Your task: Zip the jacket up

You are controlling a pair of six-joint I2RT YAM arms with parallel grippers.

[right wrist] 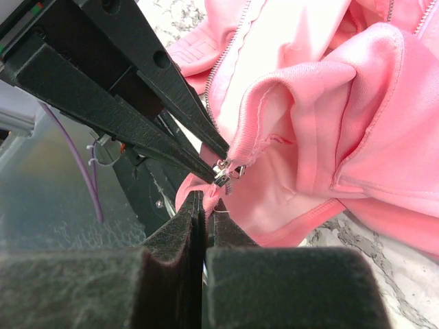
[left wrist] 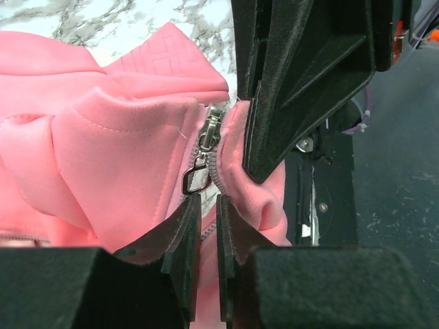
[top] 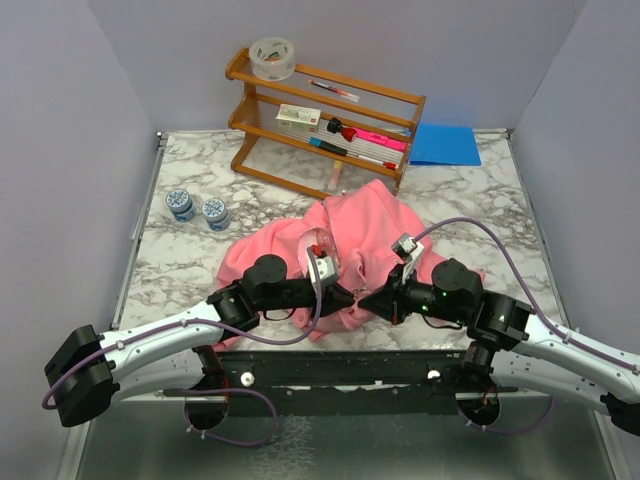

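Note:
The pink jacket (top: 380, 230) is bunched on the marble table. Its zipper slider (left wrist: 209, 130), with a pull tab hanging, sits upright at the front edge in the left wrist view. My left gripper is just below the tab, its narrow gap between fingertips holding nothing visible. In the right wrist view my right gripper is shut on the pink fabric at the zipper's lower end, directly below the slider; the left gripper's black fingers (right wrist: 178, 110) reach in beside it from the upper left.
A wooden rack (top: 320, 90) with stationery stands at the back, a blue sheet (top: 445, 143) to its right. Two jars (top: 180, 205) stand on the clear left part of the table. The table's front edge is just below the grippers.

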